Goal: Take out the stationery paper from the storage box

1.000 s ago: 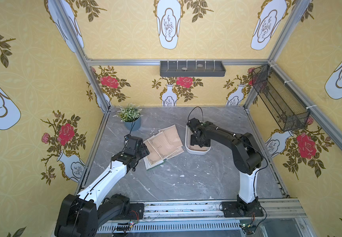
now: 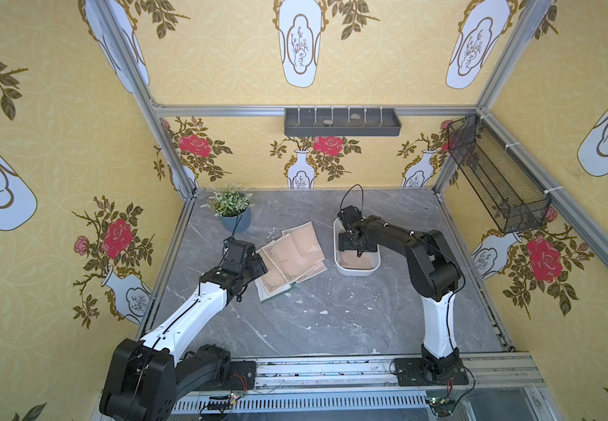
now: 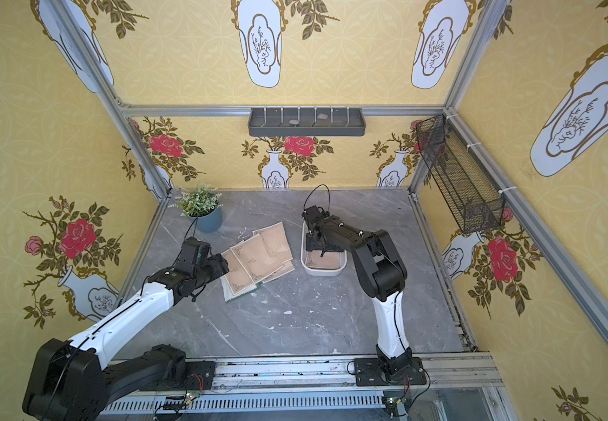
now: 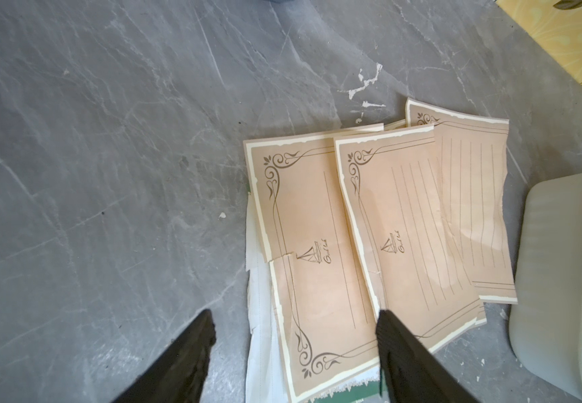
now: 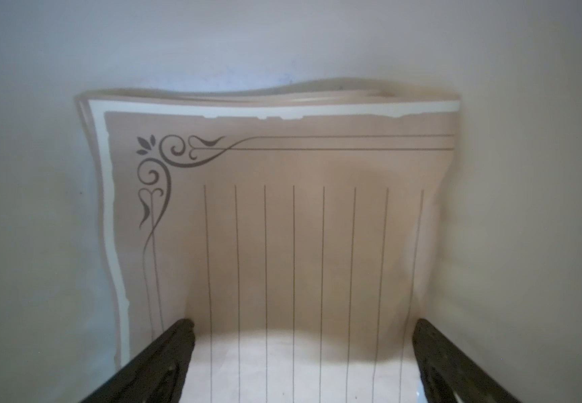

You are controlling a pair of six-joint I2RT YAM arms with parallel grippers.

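Note:
A white storage box stands right of centre. Inside, lined beige stationery paper fills much of the right wrist view. My right gripper is down inside the box, open over the paper, its fingers near the sheet's two sides. Left of the box, several loose sheets of stationery paper lie overlapped on the table. My left gripper hangs open above the near left part of these sheets, with nothing seen held between its fingers.
A potted plant stands at the back left. A grey tray and a wire basket hang on the walls. The front middle of the grey table is clear.
Over the last second the box and my right gripper have shifted slightly to the right, the gripper also a little up in the view. The left arm has barely moved.

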